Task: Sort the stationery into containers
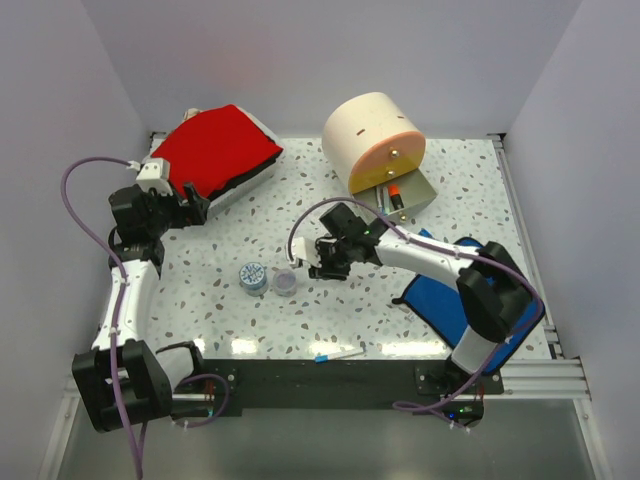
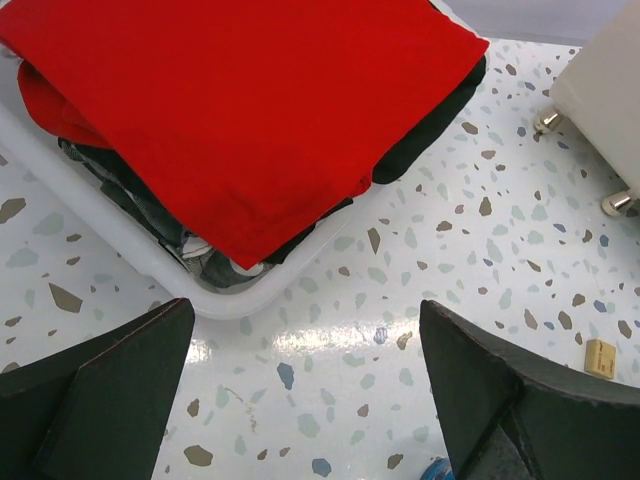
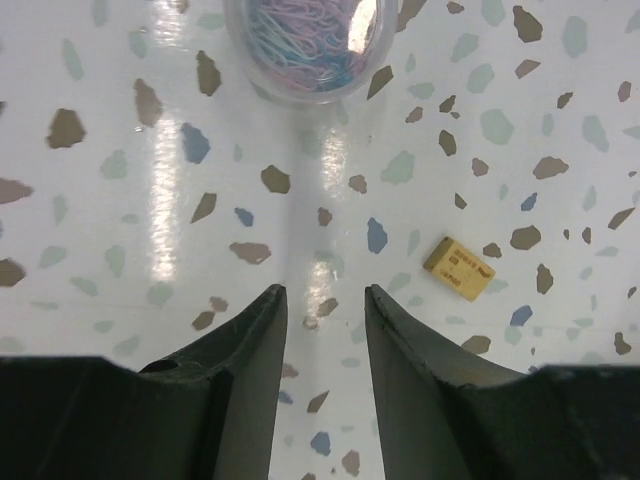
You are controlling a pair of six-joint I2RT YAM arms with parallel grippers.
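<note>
A white and blue pen (image 1: 340, 354) lies at the front edge of the table, apart from both grippers. Over the middle of the table hangs my right gripper (image 1: 329, 271), its fingers part open. In the right wrist view, only speckled table shows between that gripper's (image 3: 323, 296) fingertips. A clear round tub of paperclips (image 3: 308, 45) and a small tan block (image 3: 459, 268) lie nearby. My left gripper stands wide open and empty, near the bin of cloth. An open grey container (image 1: 418, 192) at the back holds an orange and black marker (image 1: 396, 196) and pens.
A red cloth (image 1: 218, 148) covers the white bin at back left. A cream rounded bin (image 1: 368, 132) stands behind the grey container. A blue round tin (image 1: 253, 278) sits left of the tub; a blue board (image 1: 440, 303) lies at right.
</note>
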